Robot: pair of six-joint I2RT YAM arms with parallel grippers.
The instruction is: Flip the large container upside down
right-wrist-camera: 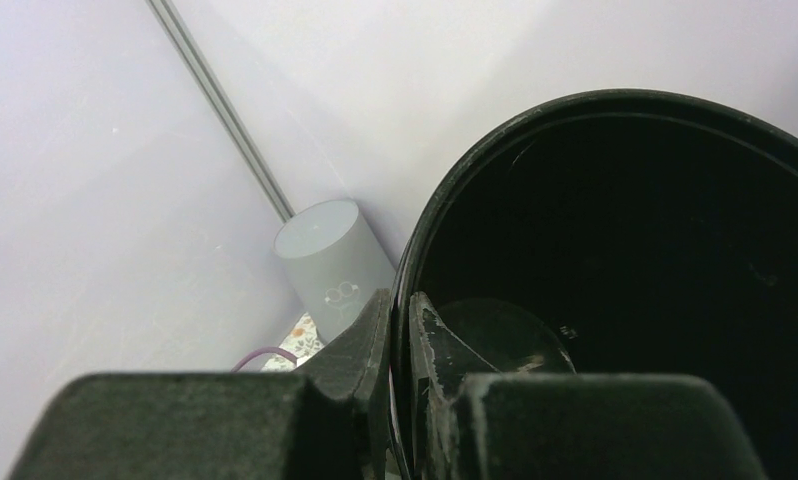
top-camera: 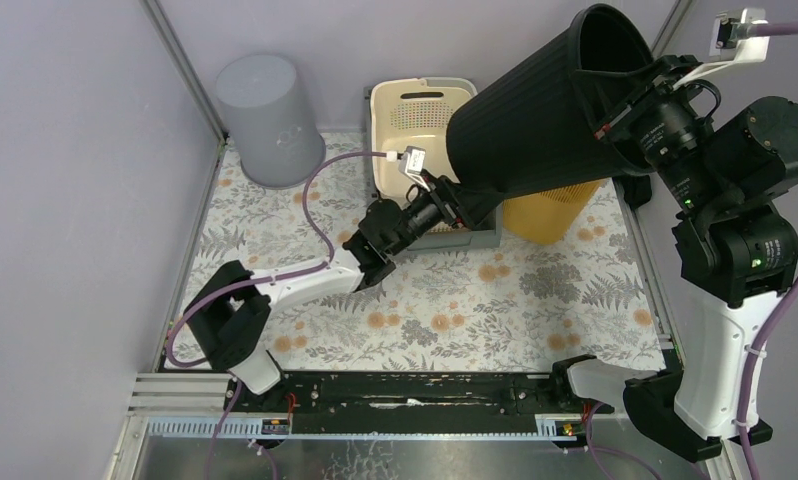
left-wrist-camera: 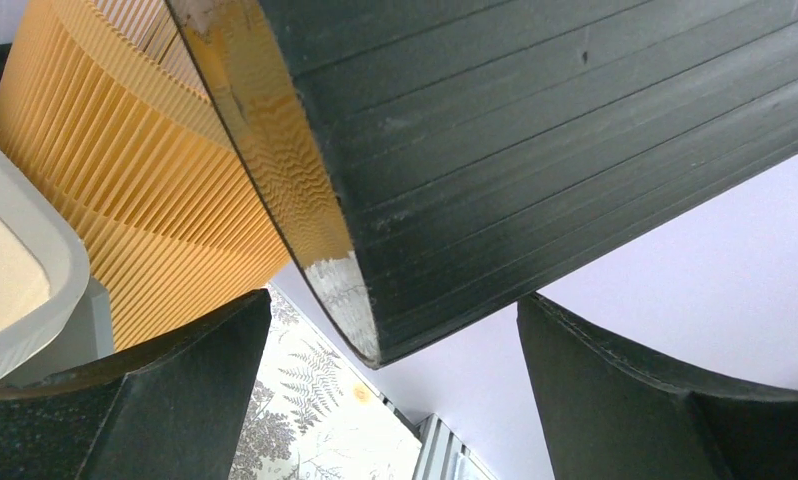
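The large dark container (top-camera: 535, 115) is held up in the air, tipped on its side, its mouth facing the upper right and its closed end the lower left. My right gripper is shut on its rim, one finger inside and one outside. In the right wrist view the hollow inside of the container (right-wrist-camera: 635, 230) fills the right half. My left gripper stands open by the closed end. In the left wrist view the bottom edge of the container (left-wrist-camera: 375, 345) appears between the spread fingers; whether they touch it I cannot tell.
A grey bin (top-camera: 270, 120) stands upside down at the back left. Beneath the dark container are a cream basket (top-camera: 383, 130) inside a grey crate (top-camera: 485, 240) and a yellow ribbed bin (top-camera: 540, 215). The front of the patterned table (top-camera: 425, 320) is clear.
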